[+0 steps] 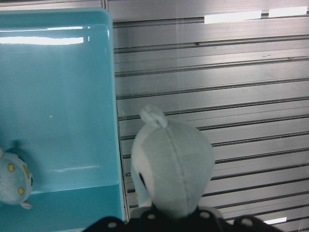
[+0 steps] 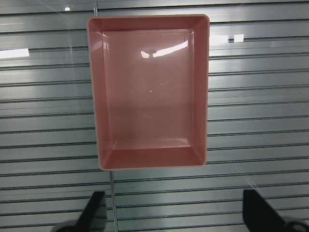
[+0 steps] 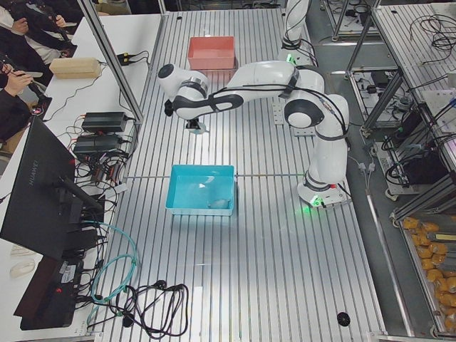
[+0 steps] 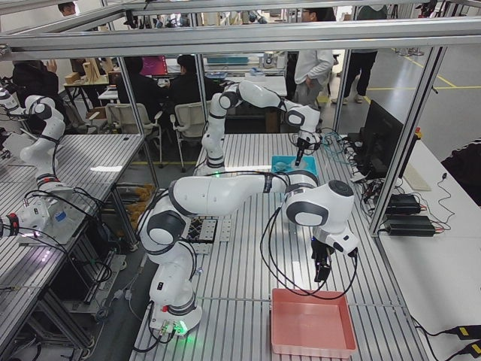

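Note:
A pale blue plush toy [image 1: 171, 159] is held in my left gripper, above the slatted table just beside the blue bin [image 1: 53, 101]. A second plush toy [image 1: 12, 176] with yellow patches lies in that bin. In the camera left view, the held toy [image 3: 197, 128] hangs under the wrist, between the blue bin and the pink bin. My right gripper is open and empty, over the table near the pink bin [image 2: 149, 92], which is empty.
The slatted table [image 3: 263, 242] is mostly clear around both bins. A monitor [image 3: 39, 185], power supplies and cables line one side; loose black cables [image 3: 149, 306] lie on the table's corner. Metal frame posts stand at the edges.

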